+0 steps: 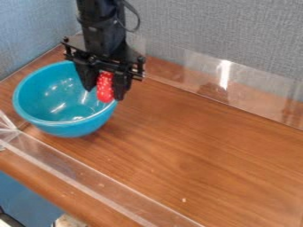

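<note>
A cyan bowl (53, 113) sits on the wooden surface at the left. My black gripper (104, 73) is over the bowl's right rim, shut on a red object (105, 87) that hangs upright below its fingers, in front of that rim as seen from the camera. Whether the object touches the bowl I cannot tell.
Bare wooden surface (207, 160) fills the middle and right. Clear plastic edging runs along the back and the front left, with grey fabric walls behind and at the left.
</note>
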